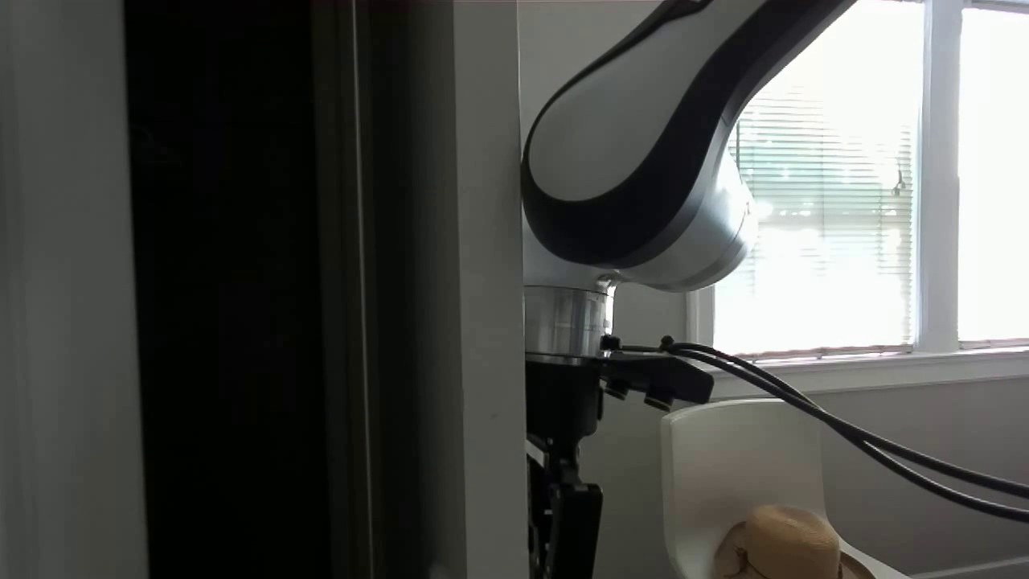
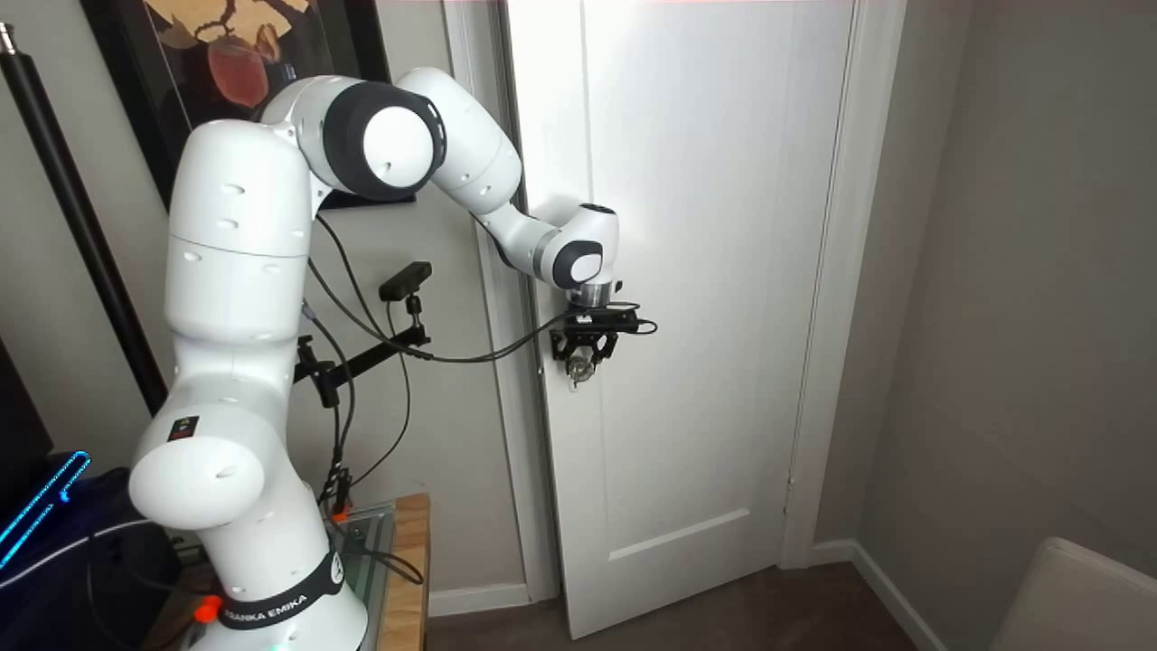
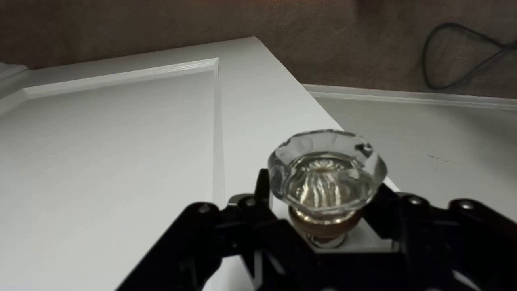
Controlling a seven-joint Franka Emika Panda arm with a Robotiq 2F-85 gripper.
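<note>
A clear, faceted glass doorknob with a brass-coloured neck juts from the white door. My gripper is shut on the knob, one black finger on each side of it in the wrist view. From exterior view 2 the gripper points downward at the door's left side. The door stands ajar, its free edge out from the frame. In exterior view 1 the door's edge hides part of my gripper, and a dark gap shows left of it.
A white chair bearing a straw hat stands beneath the window. Black cables trail from my wrist. A camera on a mount juts out left of the door frame. Floor before the door looks clear.
</note>
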